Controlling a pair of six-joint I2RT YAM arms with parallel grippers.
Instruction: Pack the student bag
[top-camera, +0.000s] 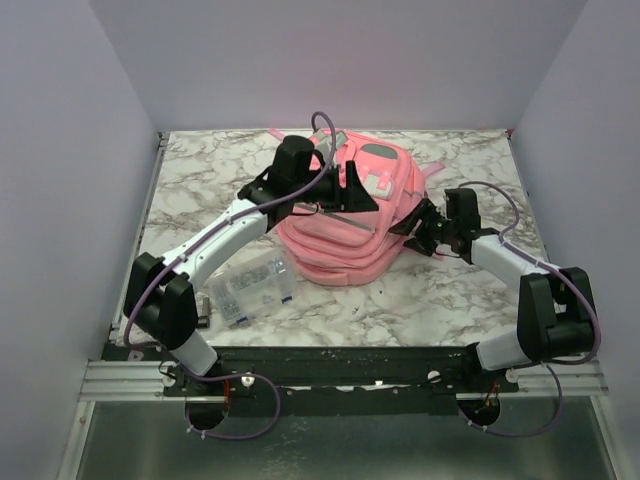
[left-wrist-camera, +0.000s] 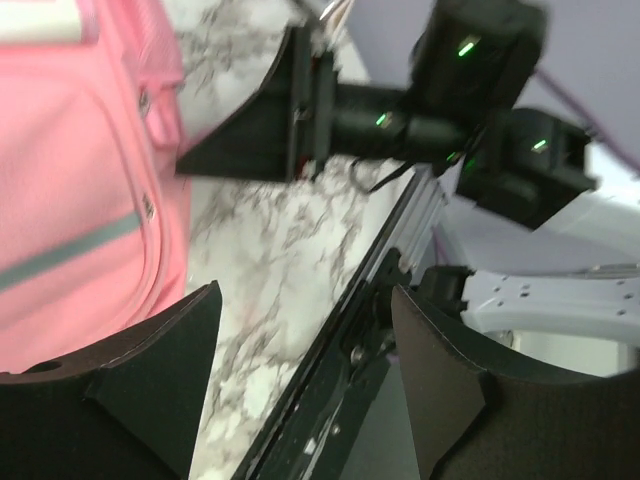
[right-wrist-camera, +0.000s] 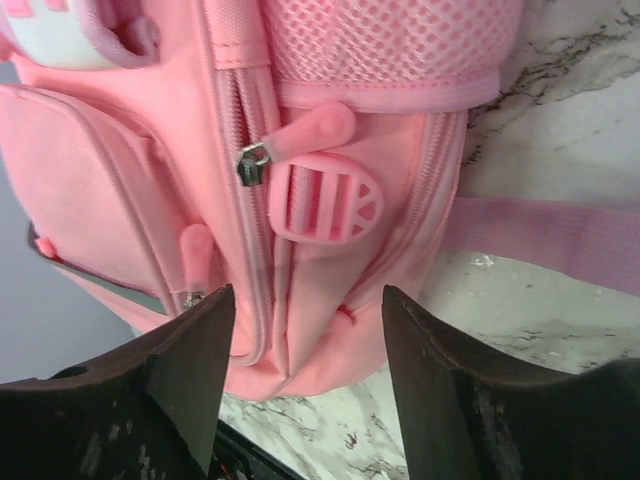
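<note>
The pink bag (top-camera: 345, 245) lies on the marble table, its zips and straps facing up. Above its middle hangs my left gripper (top-camera: 368, 192), open with nothing between its fingers. At the bag's right edge is my right gripper (top-camera: 415, 236), its fingers parted. Zip pulls and a pink buckle (right-wrist-camera: 325, 198) lie ahead of those fingers in the right wrist view, where nothing is held between them. A clear plastic pouch (top-camera: 255, 288) rests at the bag's left front.
A small dark object (top-camera: 203, 310) lies beside the pouch, partly behind the left arm. A pink strap (right-wrist-camera: 560, 235) trails off the bag's right side. Bare marble (top-camera: 360, 318) shows in front of the bag, and the far left is clear.
</note>
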